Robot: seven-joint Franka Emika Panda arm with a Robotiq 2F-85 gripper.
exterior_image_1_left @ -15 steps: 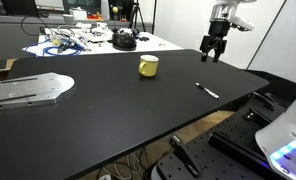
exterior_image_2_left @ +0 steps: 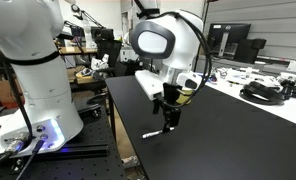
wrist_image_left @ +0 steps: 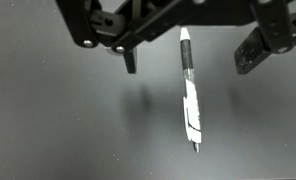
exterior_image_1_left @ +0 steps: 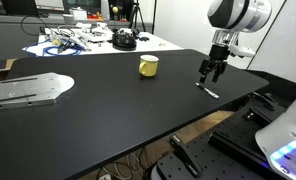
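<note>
A white pen (wrist_image_left: 191, 105) with a black grip lies flat on the dark table, between the open fingers in the wrist view but still below them. My gripper (exterior_image_1_left: 210, 76) hovers just above the pen in exterior view 1, its fingers (wrist_image_left: 130, 62) spread apart and nothing held. The pen (exterior_image_1_left: 208, 91) is near the table's right edge there. Exterior view 2 has the gripper (exterior_image_2_left: 167, 119) close over the pen (exterior_image_2_left: 158, 131), partly overlapping it.
A yellow mug (exterior_image_1_left: 148, 66) stands towards the back middle of the table. At the left lies a silver metal plate with slots (exterior_image_1_left: 28, 91). Most of the dark tabletop (exterior_image_1_left: 108, 110) is clear.
The arm has come down and forward, bringing the open gripper from behind the pen to just over it. The pen and mug have stayed put.
</note>
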